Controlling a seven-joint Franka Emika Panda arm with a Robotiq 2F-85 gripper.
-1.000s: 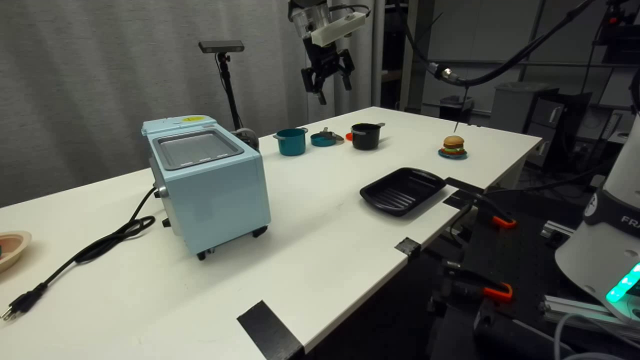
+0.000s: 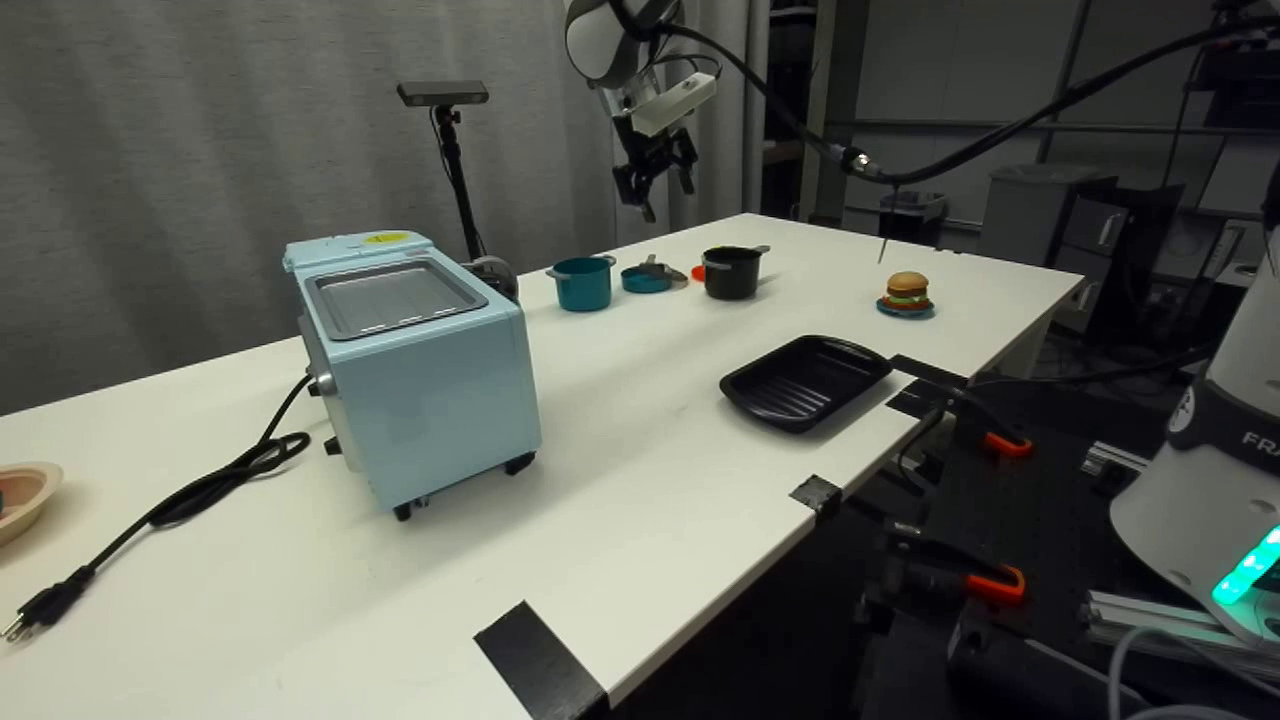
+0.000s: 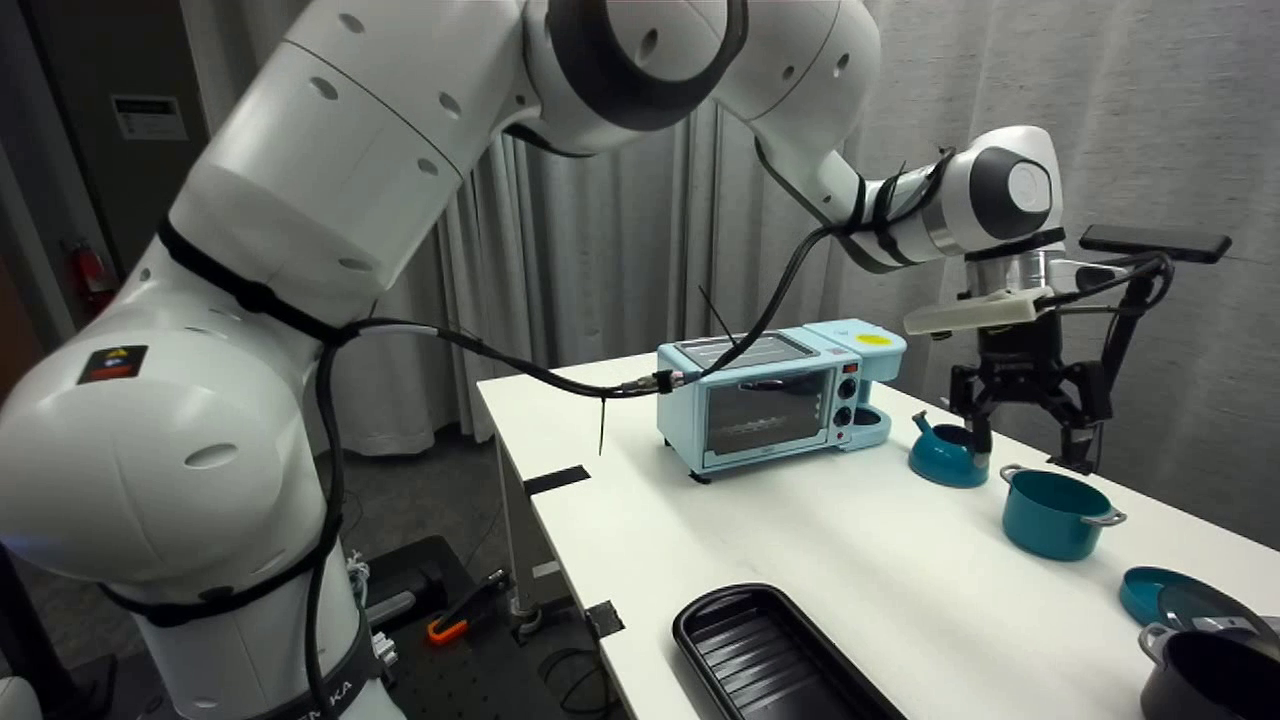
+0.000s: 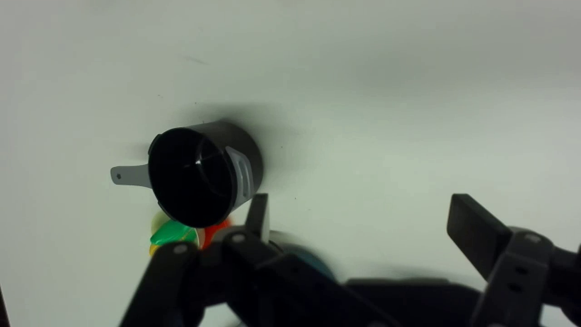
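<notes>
My gripper hangs open above the far part of the table, its fingers well apart and nothing between them. In the wrist view, a dark pot with grey handles stands left of the gripper, near the left fingertip. Part of a teal item shows below, mostly hidden behind the gripper. A teal pot and a teal kettle appear near the gripper in exterior view 2. Beyond the dark pot lies a shallow teal pan with a lid beside or over it.
A light blue toaster oven stands on the table, its cord trailing. A black ridged tray lies near the front edge, and a toy burger sits farther right on a small plate. Behind the table rises a camera stand. The middle is clear.
My gripper and the camera mounted on it have come lower and turned slightly; more of the wrist now shows. The cable on the arm has shifted left. The table objects have not moved.
</notes>
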